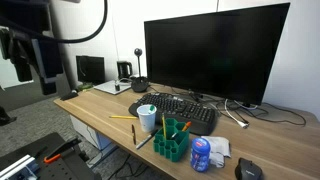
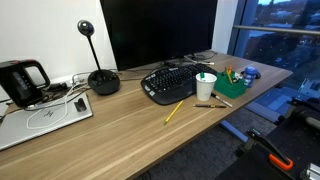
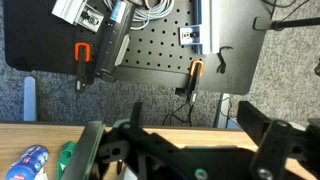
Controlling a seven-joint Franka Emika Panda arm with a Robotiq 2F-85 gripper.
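Observation:
My gripper stands open in the wrist view, its dark fingers apart, with nothing seen between them. It hangs off the desk's near edge, over a black perforated platform (image 3: 160,62). In exterior view 1 the dark arm (image 1: 35,50) fills the upper left, far from the desk items. On the desk, a white cup (image 1: 147,118) with something green at its top is beside a green holder (image 1: 172,146) containing pens. A blue can (image 1: 200,154) stands to the holder's right. A yellow pencil (image 2: 174,112) and a dark pen (image 2: 211,106) lie near the cup.
Behind the cup are a black keyboard (image 1: 172,107) and a large monitor (image 1: 215,52). A mouse (image 1: 248,170) lies at the right, near a folded cloth (image 1: 218,147). The kettle (image 2: 24,80) and lamp (image 2: 103,78) stand leftward. The desk's left front (image 2: 110,135) is clear.

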